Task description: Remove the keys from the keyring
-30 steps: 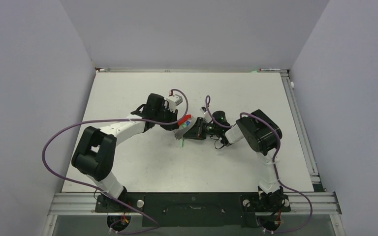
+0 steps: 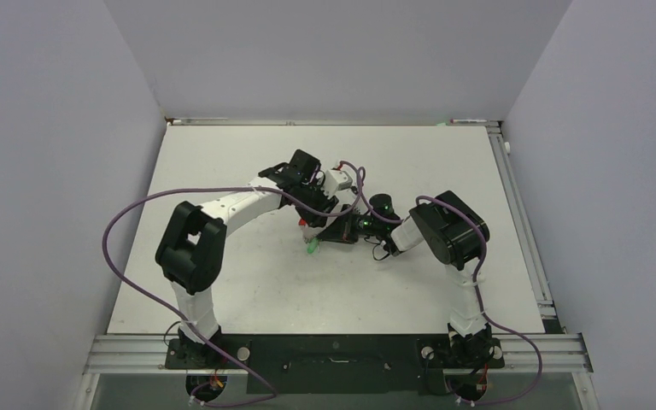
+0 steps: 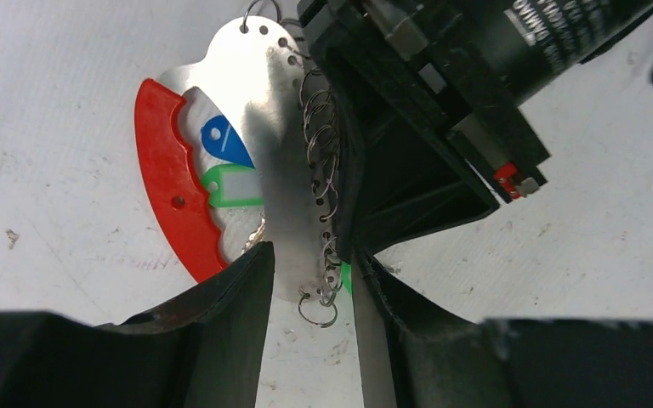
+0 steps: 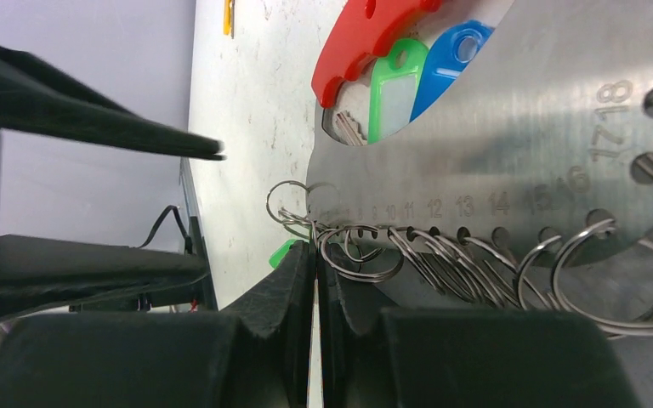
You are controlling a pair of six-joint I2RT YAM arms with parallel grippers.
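A steel key plate (image 3: pixel 276 195) with numbered holes and rows of wire rings (image 4: pixel 366 268) lies on the table, with a red handle (image 3: pixel 170 170), blue tag (image 3: pixel 234 149), green tag (image 3: pixel 242 191) and keys partly hidden beside it. My right gripper is shut on the ringed lower edge of the plate; the exact piece held is hard to tell. My left gripper hangs over the plate's end near a loose-looking ring (image 3: pixel 317 321), part open, its fingertips apart.
Both arms crowd the middle of the white table (image 2: pixel 265 290), with purple cables looping over them. The table's back and front areas are clear. Walls stand on either side.
My left arm has moved right and up in the top view, over the key plate, covering much of it. The right arm has stayed still.
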